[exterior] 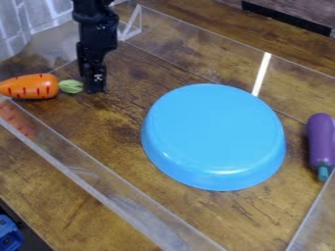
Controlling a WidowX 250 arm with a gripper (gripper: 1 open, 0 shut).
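Note:
A toy carrot (29, 85) lies at the left, its pale green top pointing right. The black gripper (94, 75) reaches down from the top left to the wood surface, low beside the carrot's green top; its fingers are dark and small, so their state and anything between them are unclear.
A large upturned blue bowl or plate (214, 135) covers the centre right. A purple eggplant (320, 142) lies at the right edge. Clear plastic walls border the area. Bare wood is free above and below left of the blue object. A blue item (8, 235) sits at the bottom left corner, outside.

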